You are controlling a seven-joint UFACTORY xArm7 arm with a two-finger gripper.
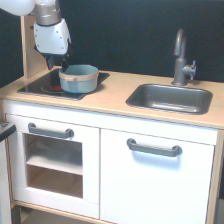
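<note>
A blue-grey pot (80, 80) with a small tan handle (68, 77) at its front left stands upright on the black hob (45, 86), at the left of the toy kitchen's counter. My white arm reaches down from the upper left. Its gripper (58, 66) is just above the pot's left side, with dark fingers pointing downward. They are too small and dark against the background to show how far apart they stand, or whether they touch the pot.
To the right, a grey sink (170, 97) with a dark tap (181, 58) is set into the wooden counter (115, 90); bare wood lies between hob and sink. Below are a windowed door (32, 137) and a white door (150, 180), both with grey handles.
</note>
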